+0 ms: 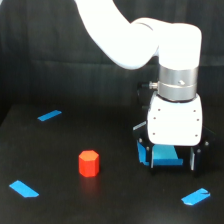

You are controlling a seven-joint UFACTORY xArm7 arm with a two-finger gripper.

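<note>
My gripper (172, 163) points down at the right, low over the dark table. Its dark fingers stand well apart, so it looks open. A blue object (165, 156) shows below the white hand, between and behind the fingers, and its left part reaches past the left finger. Much of it is hidden by the hand, and whether a finger touches it cannot be told.
A red hexagonal block (89, 163) stands left of the gripper. Flat blue strips lie around: one strip (50, 115) at the back left, another strip (23, 188) at the front left, and a third strip (195, 197) at the front right. Bare table lies between them.
</note>
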